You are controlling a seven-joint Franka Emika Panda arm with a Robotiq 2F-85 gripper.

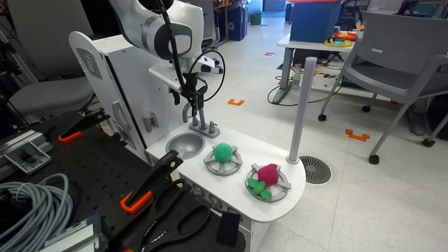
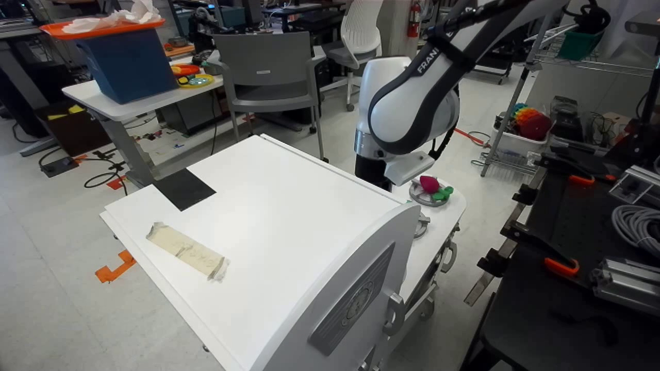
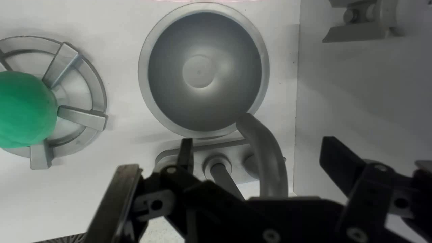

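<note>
My gripper is open above the toy sink's faucet, its black fingers [image 3: 186,153] spread wide. The curved grey spout [image 3: 267,162] and a faucet handle [image 3: 222,176] appear between them in the wrist view; I cannot tell how far below the fingertips they are. Nothing is held. Past the fingertips lies the round grey sink basin [image 3: 202,36], empty. A green ball [image 1: 223,152] rests on the burner beside the basin. On the farther burner sits a dark pink toy [image 1: 267,174] with green leaves [image 1: 259,187].
A white wall [image 3: 364,97] rises close to my right finger in the wrist view. At the counter's far end stands a grey post [image 1: 303,109]. Black clamps with orange parts [image 1: 136,202] and scissors [image 1: 176,218] lie on the dark table nearby.
</note>
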